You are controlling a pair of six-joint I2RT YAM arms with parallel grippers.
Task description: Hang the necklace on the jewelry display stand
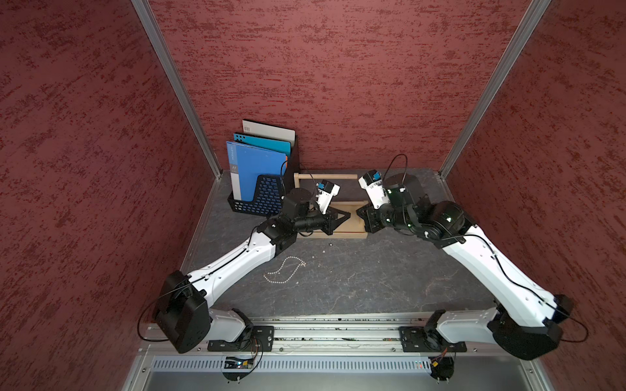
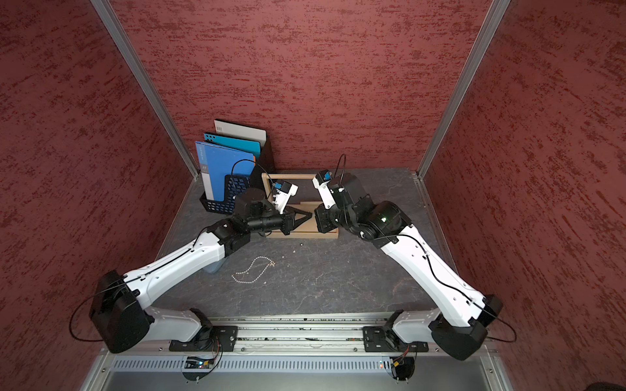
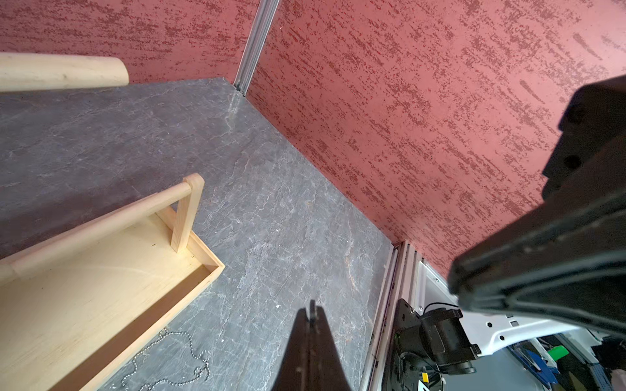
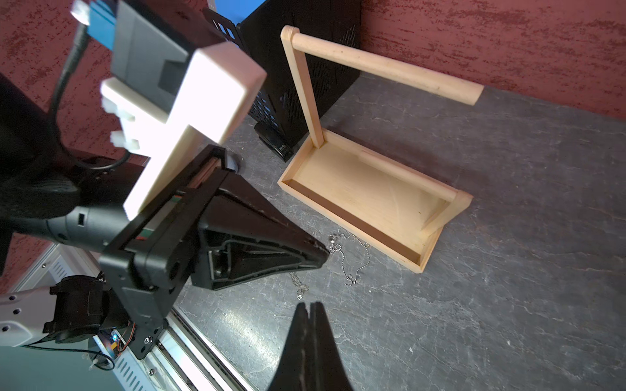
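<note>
A thin silver beaded necklace (image 3: 189, 352) lies in a loose loop on the tabletop, close to the front edge of the wooden jewelry stand (image 3: 159, 312). In the right wrist view the same necklace (image 4: 366, 257) shows just past the tip of my left gripper, outside its fingers. That left gripper is shut with nothing between its fingertips. My right gripper is also shut, and no chain hangs from it. Above the stand's tray runs its bare upper bar (image 4: 391, 68); its lower bar (image 4: 410, 174) is bare too.
A second string of beads (image 1: 284, 281) lies on the table at front left. The black file holder (image 1: 264, 198) with blue folders stands behind the left arm. Both grippers hover close together before the stand. Open table (image 1: 417, 273) extends at front right.
</note>
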